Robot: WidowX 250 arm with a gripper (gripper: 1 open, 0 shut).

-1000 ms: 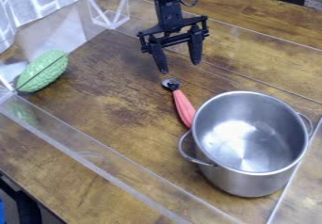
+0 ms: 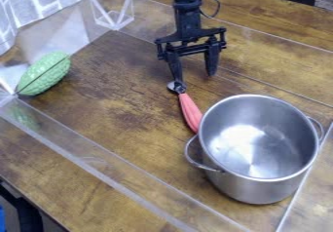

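My black gripper (image 2: 193,62) stands open over the wooden surface at the top middle, its fingers pointing down. Just below it lies a utensil with a pink handle (image 2: 189,109) and a small metal end near the fingers; whether the fingers touch it is hard to tell. A large steel pot (image 2: 256,182) stands at the lower right, close beside the pink utensil. A green oblong object (image 2: 43,72) lies at the left, by the clear wall.
Clear plastic walls (image 2: 97,168) edge the work area on several sides. Free wooden surface lies in the middle left and at the upper right behind the pot.
The gripper has come down and a little to the right, closer to the pink utensil's metal end. The pot and other objects have not visibly moved.
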